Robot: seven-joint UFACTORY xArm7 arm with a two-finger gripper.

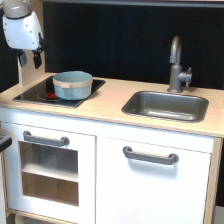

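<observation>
My gripper [30,60] is at the upper left, its dark fingers pointing down below the white arm. It hangs above the counter's left end, to the left of a blue-grey pot. Too little detail shows to tell whether its fingers are apart, and I see no object at them. The pot [72,87] stands upright on the black stovetop [42,92], apart from the gripper. A red patch shows on the stovetop just left of the pot. The pot's inside is only partly visible.
A grey sink [166,106] is set into the wooden counter [112,98] at right, with a tall faucet [177,68] behind it. Bare counter lies between pot and sink. Below are a windowed door [72,157] and a white door [130,190], both with grey handles.
</observation>
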